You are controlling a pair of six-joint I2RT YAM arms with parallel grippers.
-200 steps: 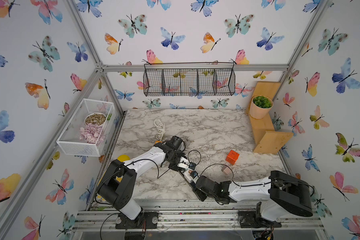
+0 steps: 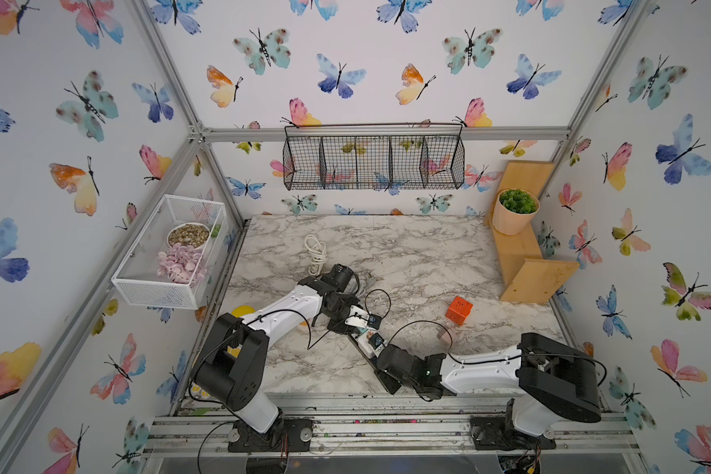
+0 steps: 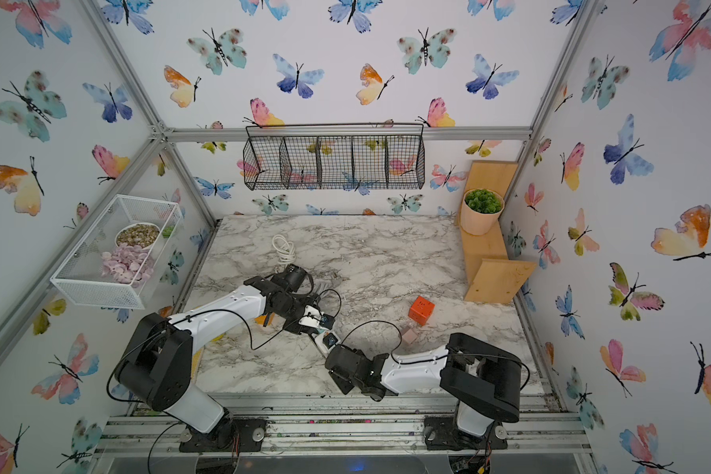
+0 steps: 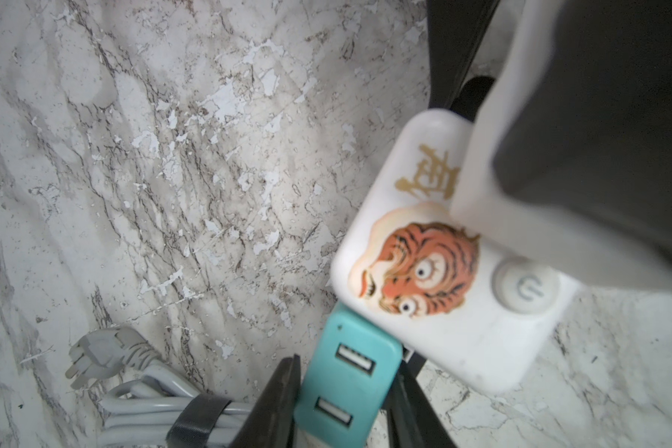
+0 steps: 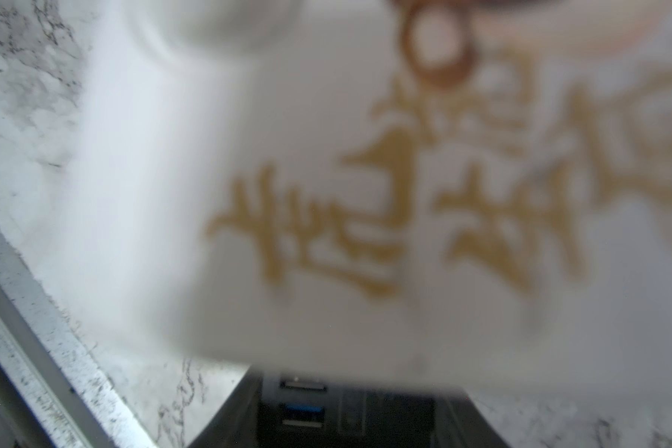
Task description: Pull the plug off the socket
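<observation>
A white block with a tiger face, gold writing and a power button fills much of the left wrist view. Adjoining its lower left corner is a teal block with two metal slots. My left gripper has its fingers on either side of the teal block; whether they press on it cannot be told. White surface with gold characters hangs blurred and close in the right wrist view, hiding much. Below it, my right gripper is shut on a black block with USB-like ports. Which part is plug or socket is unclear.
A bundled grey cable with its own plug lies nearby on the marble table. An orange cube sits right of the grippers, and a wooden stand with a potted plant beyond it. The table's back middle is free.
Both arms and the white parts between them have shifted slightly left in the top left view. My left wrist has also moved a little toward the back. The loose things on the table are still.
</observation>
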